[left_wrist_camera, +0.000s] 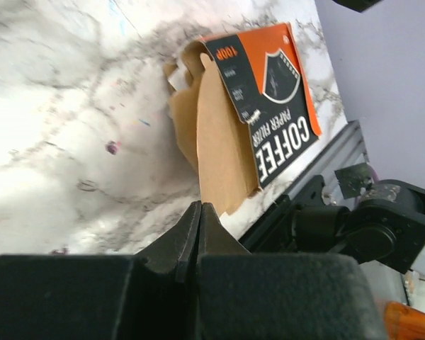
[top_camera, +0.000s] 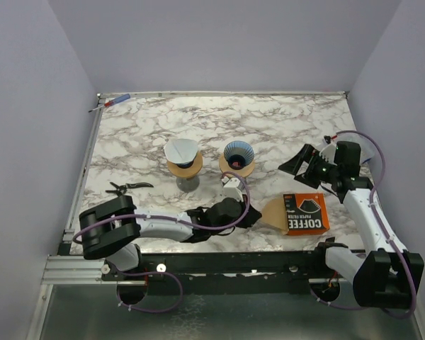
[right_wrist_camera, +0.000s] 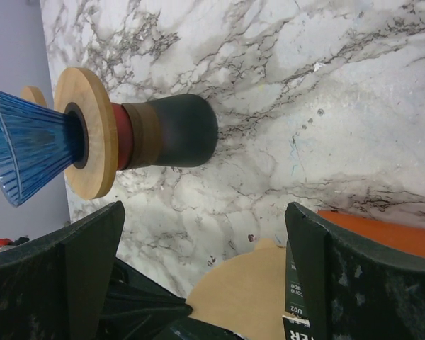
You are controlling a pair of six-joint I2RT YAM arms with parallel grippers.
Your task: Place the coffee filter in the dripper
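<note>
The coffee filter box (top_camera: 306, 214), orange and black, lies flat at the front right with tan paper filters (left_wrist_camera: 222, 149) poking out of its open left side. My left gripper (top_camera: 250, 217) is shut just left of them; in the left wrist view the edge of a filter reaches its tips (left_wrist_camera: 200, 207), and I cannot tell whether it is pinched. My right gripper (top_camera: 303, 163) stands open above and behind the box. The blue ribbed dripper (top_camera: 237, 156) sits on a wooden-ringed stand at the centre back.
Another dripper (top_camera: 181, 152) on a stand, with a white paper filter in it, is left of the first one. Pliers (top_camera: 127, 187) lie at the left, a screwdriver (top_camera: 117, 100) at the back left. The back middle of the marble table is otherwise clear.
</note>
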